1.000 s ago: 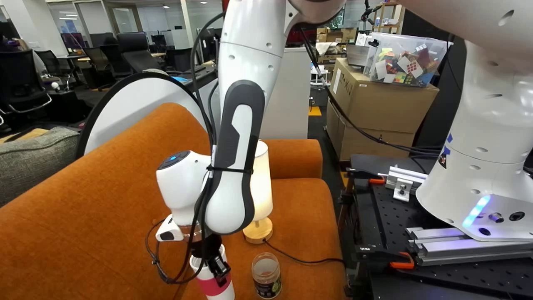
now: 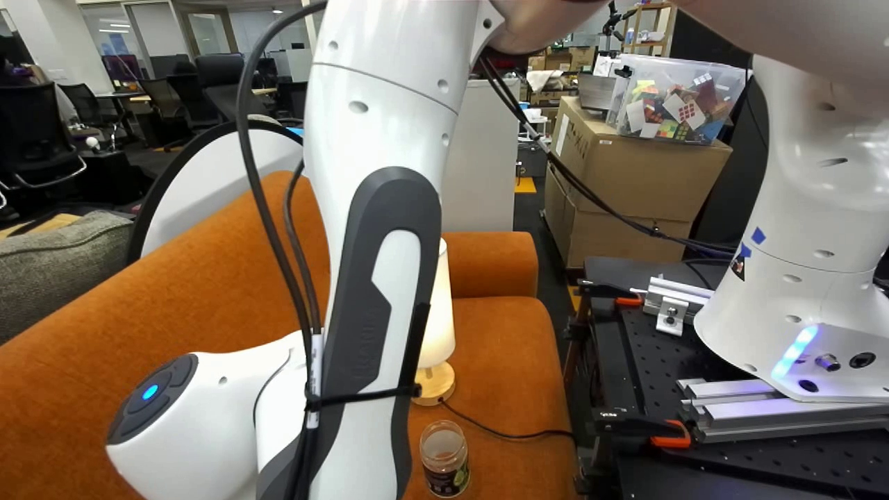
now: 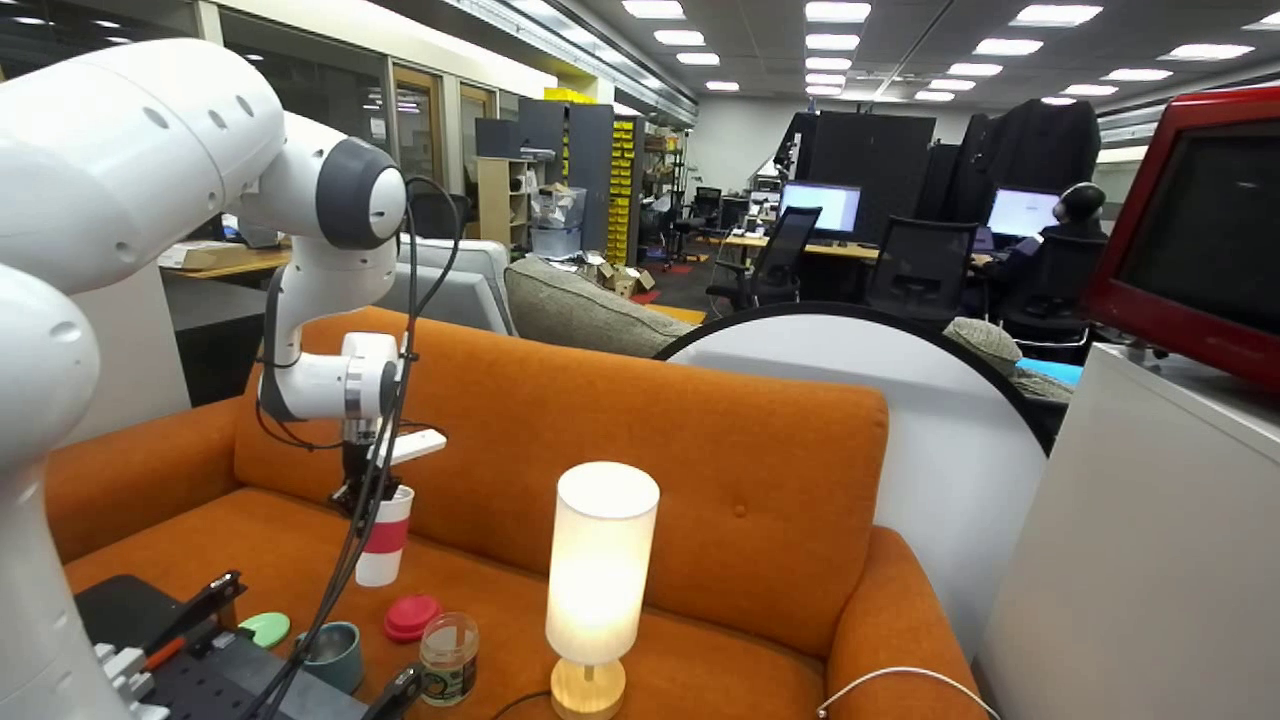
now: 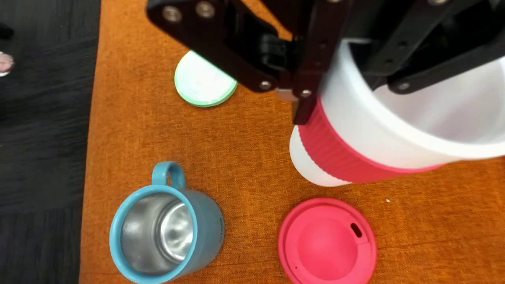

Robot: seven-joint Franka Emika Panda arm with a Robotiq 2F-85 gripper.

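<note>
A white cup with a pink sleeve point(image 3: 385, 536) hangs above the orange sofa seat, its open top uncovered. My gripper point(image 3: 366, 492) is shut on the wall of this cup. In the wrist view one finger lies outside the white cup point(image 4: 360, 146) against the sleeve, while the other reaches inside past the rim. The cup leans in that view and hides part of the seat. In exterior view 1 the arm is in front, and both gripper and cup are out of sight.
On the seat lie a pink lid point(image 4: 327, 241), a blue metal mug point(image 4: 165, 232) and a green-rimmed lid point(image 4: 204, 80). A glass jar point(image 2: 444, 458) stands near a lit lamp point(image 3: 602, 564) with a cable. The sofa backrest point(image 3: 720, 432) rises behind.
In exterior view 1 the arm has swung left and toward the camera.
</note>
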